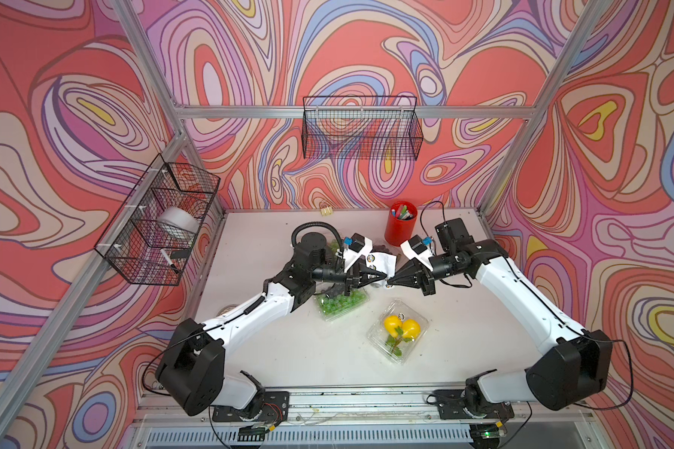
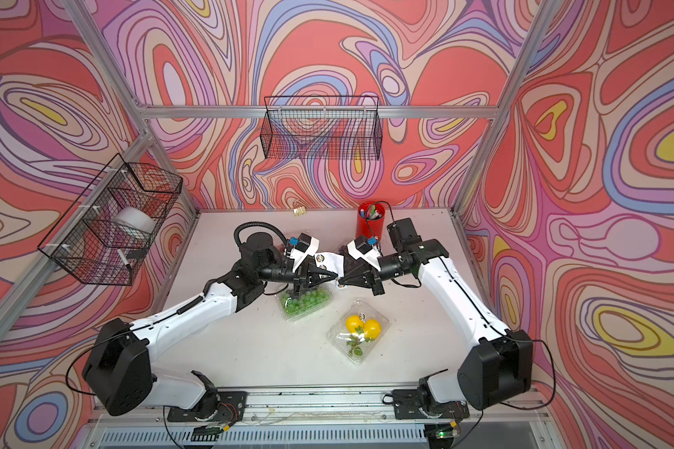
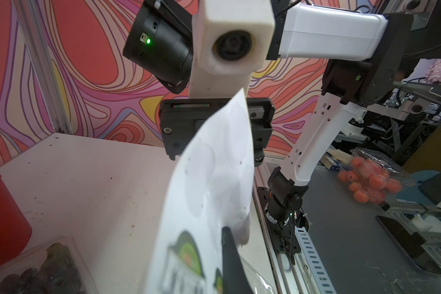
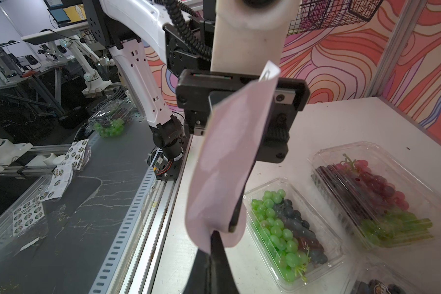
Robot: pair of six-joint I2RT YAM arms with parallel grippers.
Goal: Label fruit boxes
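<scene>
A white label sheet (image 1: 382, 262) with round printed labels hangs between my two grippers above the table's middle. My left gripper (image 1: 384, 277) is shut on it; in the left wrist view the bent sheet (image 3: 205, 171) rises beside a dark finger (image 3: 233, 267). My right gripper is shut, its fingertips against the sheet's lower edge; whether a label or the edge lies between them is hidden. A clear box (image 1: 378, 334) of yellow fruit and green leaves, a round label on its lid, lies in front. Green and dark grapes fill another clear box (image 4: 284, 230).
A large clear box (image 4: 377, 191) of mixed grapes and one with dark fruit (image 4: 377, 286) stand farther back. Behind the sheet is a red cup (image 1: 401, 224) of pens. Bare table surrounds the yellow-fruit box at front and right.
</scene>
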